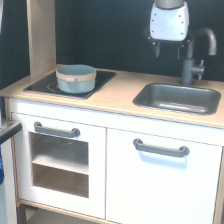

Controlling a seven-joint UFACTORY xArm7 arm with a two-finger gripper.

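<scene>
A white robot arm with its gripper (169, 42) hangs at the top right, just left of the faucet (190, 62); the fingers are open, and nothing shows held. A blue-grey pot (76, 81) sits on the black cooktop (49, 86) at the left of the wooden counter. A metal sink (178, 98) lies at the right. Below are an oven (61, 162) with a glass front and a white cupboard door (156, 188), each with a dark handle.
An open door with a handle (8, 132) stands at the left edge beside a side panel. The counter between cooktop and sink is clear, with a dark wall behind.
</scene>
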